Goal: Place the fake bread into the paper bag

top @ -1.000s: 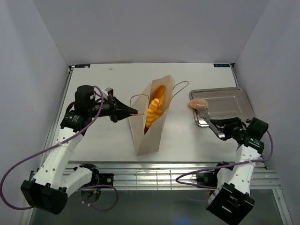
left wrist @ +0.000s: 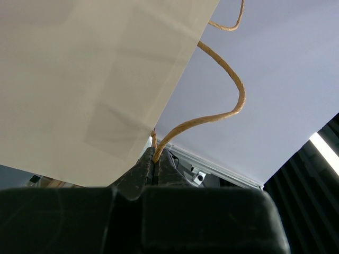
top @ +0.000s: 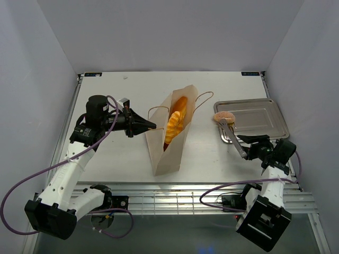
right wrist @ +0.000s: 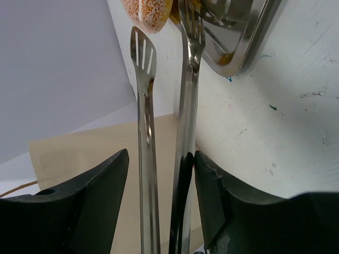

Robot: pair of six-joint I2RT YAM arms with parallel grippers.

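Note:
The paper bag [top: 168, 160] stands upright near the table's middle, with golden breads [top: 175, 126] inside. My left gripper is shut on its twisted cord handle [left wrist: 233, 98]. A round brown bread [top: 224, 116] lies at the left end of the metal tray [top: 259, 101]. Metal tongs [right wrist: 186, 111] sit between the fingers of my right gripper. The right finger touches one tong arm; a gap shows between the left fingertip and the other. The spread tong heads point at the bread [right wrist: 148, 13]; whether they touch it, I cannot tell.
The bag's second cord handle [top: 204, 97] sticks out toward the tray. Bare white table [top: 209, 161] lies between the bag and the right arm. Grey walls close in the left, back and right sides.
My right gripper and the tongs have shifted slightly left, and the tongs' angle has changed over the last second. The bread, bag and left gripper look the same.

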